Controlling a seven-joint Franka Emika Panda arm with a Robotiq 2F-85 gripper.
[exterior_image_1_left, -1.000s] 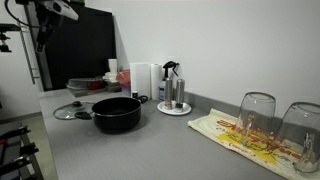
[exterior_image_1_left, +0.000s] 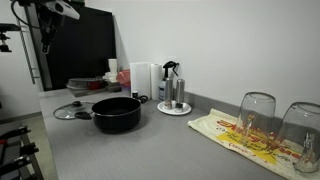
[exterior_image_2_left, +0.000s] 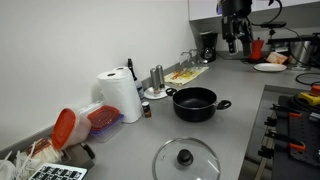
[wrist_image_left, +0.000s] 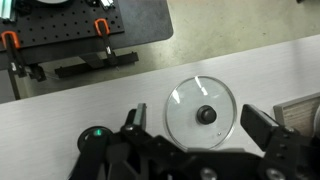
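My gripper (exterior_image_2_left: 238, 45) hangs open, well above the counter, with nothing between its fingers. In exterior view 1 the arm is at the upper left, over the lid end of the counter. A black two-handled pot (exterior_image_1_left: 117, 114) stands uncovered on the counter. Beside it lies a round glass lid (exterior_image_2_left: 187, 160), flat, with its black knob up. From the wrist view the same lid (wrist_image_left: 203, 108) appears below and between the open fingers, clearly apart from them.
A white plate (exterior_image_1_left: 174, 109) carries two shakers, with a spray bottle behind it. Two upturned glass jars (exterior_image_1_left: 256, 115) rest on a printed cloth (exterior_image_1_left: 230, 136). A paper towel roll (exterior_image_2_left: 116, 98) and red-lidded containers (exterior_image_2_left: 70, 127) line the wall. The counter's front middle is bare.
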